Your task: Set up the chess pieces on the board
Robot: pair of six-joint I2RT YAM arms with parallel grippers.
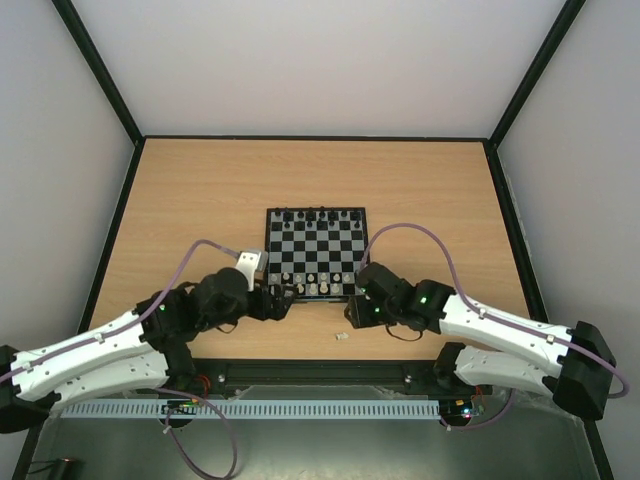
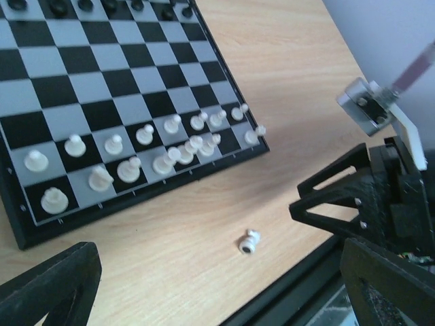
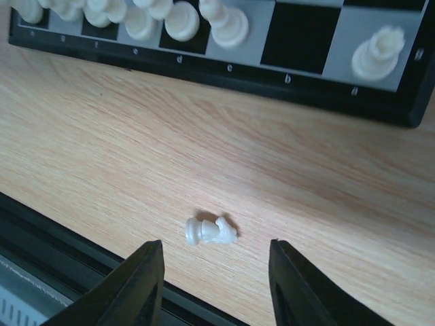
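Note:
A white knight lies on its side on the bare table in front of the chess board. My right gripper is part open above it, its fingers apart; in the right wrist view the knight appears between and just beyond the fingertips, and nothing is held. White pieces stand in two rows along the board's near side. Beside the white corner rook, one dark square is bare. Over the board's near left corner in the top view, my left gripper stands open and empty.
Black pieces stand along the far side, and the middle squares are clear. A dark rail runs along the table's front edge, close to the lying knight. Both grippers are near each other at the board's front.

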